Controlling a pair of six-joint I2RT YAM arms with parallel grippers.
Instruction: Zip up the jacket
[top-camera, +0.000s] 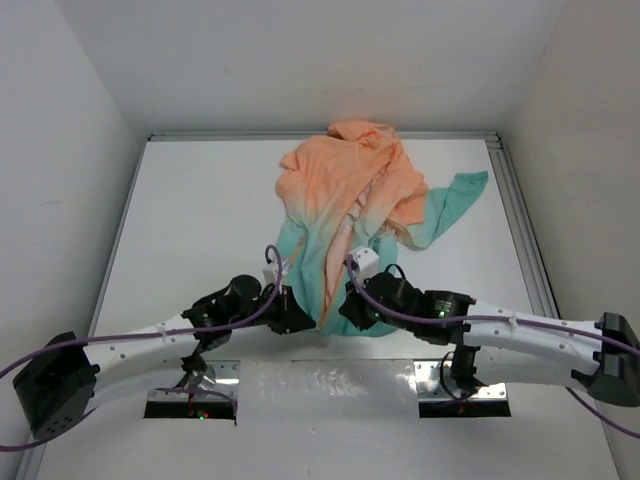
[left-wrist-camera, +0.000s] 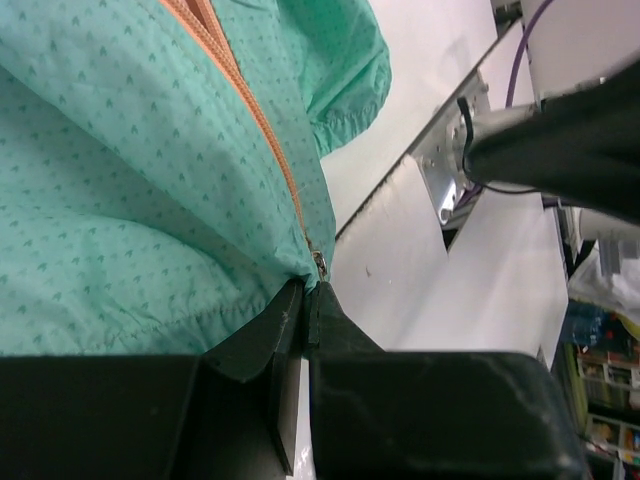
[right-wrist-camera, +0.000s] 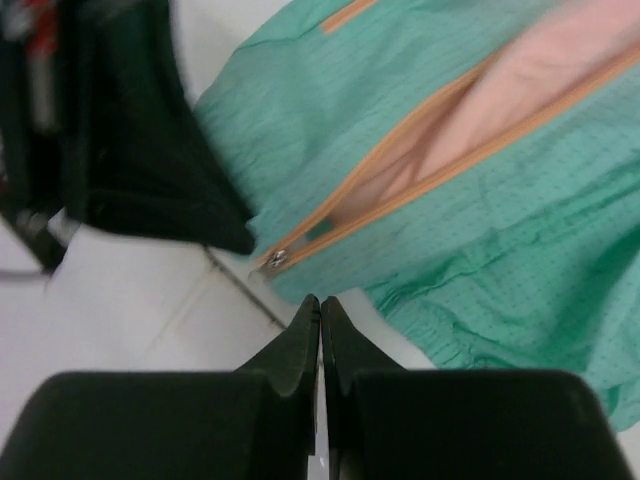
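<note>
The peach and teal jacket (top-camera: 345, 170) lies on the table with its teal hem toward me. In the left wrist view my left gripper is shut on the hem corner, right beside the metal zipper slider (left-wrist-camera: 319, 263) at the bottom of the orange zipper. The right wrist view has my right gripper shut, bare fingertips together and apart from the fabric. There the slider (right-wrist-camera: 276, 259) sits where the two zipper tapes meet, beside the left gripper's dark finger (right-wrist-camera: 180, 190). Above it the zipper halves spread around the pink lining (right-wrist-camera: 480, 130).
One teal sleeve (top-camera: 455, 205) stretches out to the right. White table (top-camera: 210, 200) is free on the left. Both grippers hang close together over the hem. A raised metal rail (top-camera: 515, 220) bounds the table's right side.
</note>
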